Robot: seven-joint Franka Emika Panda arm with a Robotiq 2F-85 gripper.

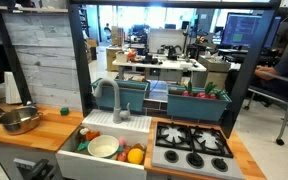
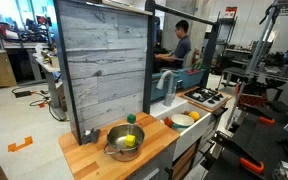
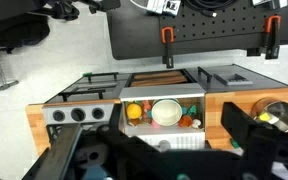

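Observation:
My gripper is open in the wrist view, its two dark fingers wide apart at the lower edge and nothing visible between them. Beyond it lies the toy kitchen's sink. A cream bowl sits in the sink, with red, orange and green toy food around it. A metal pot rests on the wooden counter, with a yellow item inside. Close behind the pot is a small green object. The black-grated stove is on the sink's other side.
A grey faucet rises behind the sink, and teal planter boxes line the back. Dark posts and a grey wood-look panel stand upright there. Orange-handled clamps sit along the dark bench. Someone is seated in the background.

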